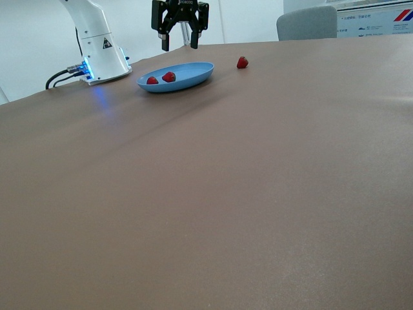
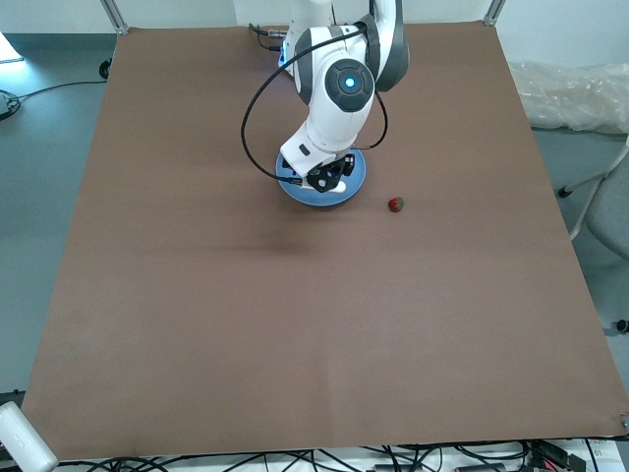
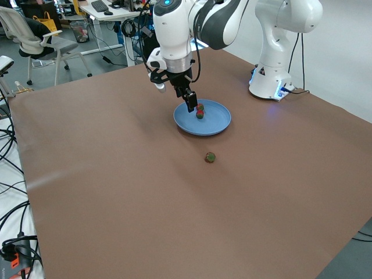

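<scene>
My black gripper (image 1: 181, 41) hangs over a blue plate (image 1: 189, 70), its two fingers apart with nothing between them in the top view; in the left view the wrist hides it partly. On the plate lie two strawberries (image 1: 169, 77), seen in the top view and, below the gripper, in the right view (image 3: 200, 114). Another strawberry (image 2: 396, 205) lies alone on the brown table (image 2: 324, 324), just off the plate, also seen in the top view (image 1: 242, 62).
The table is bare across its near half and sides. Cables and equipment (image 3: 17, 261) line one edge. A grey chair (image 1: 306, 24) stands beyond the table, and the arm's white base (image 3: 270, 81) sits at the wall side.
</scene>
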